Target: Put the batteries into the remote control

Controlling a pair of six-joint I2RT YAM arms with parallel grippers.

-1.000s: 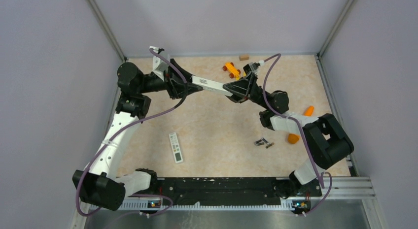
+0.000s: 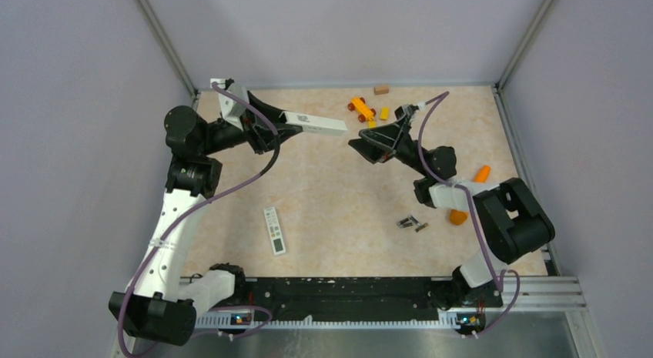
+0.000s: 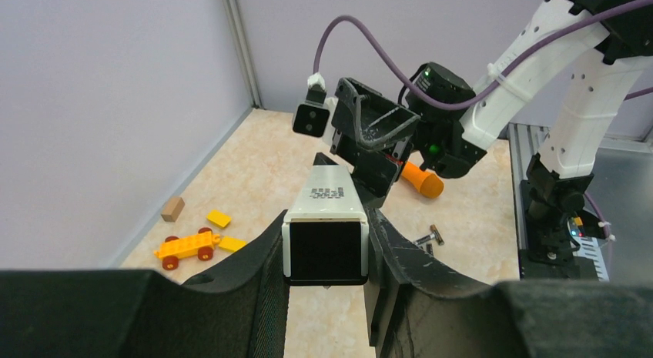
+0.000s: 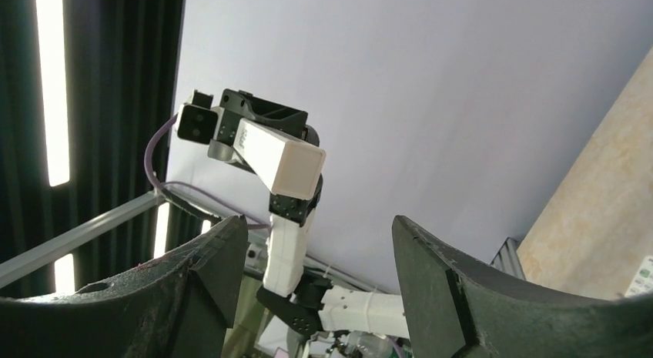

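My left gripper (image 2: 288, 128) is shut on one end of a long white remote-like case (image 2: 317, 124), held up above the table. In the left wrist view the case's near end (image 3: 326, 252) is black, and printed marks show on its upper face. My right gripper (image 2: 368, 148) stands open, just apart from the case's far end, with nothing between its fingers. A white remote control (image 2: 274, 231) with buttons and a dark screen lies face up at the table's left front. Several batteries (image 2: 412, 222) lie loose at the right front. The case's underside is hidden.
At the back are a yellow toy car (image 2: 361, 108), yellow blocks (image 2: 384, 113) and a wooden block (image 2: 381, 89). An orange object (image 2: 458, 217) lies partly under the right arm. The table's middle (image 2: 339, 212) is clear.
The right gripper has let go of the case's far end and moved slightly right. My left gripper has drawn back to the left with the case. The table items have not moved.
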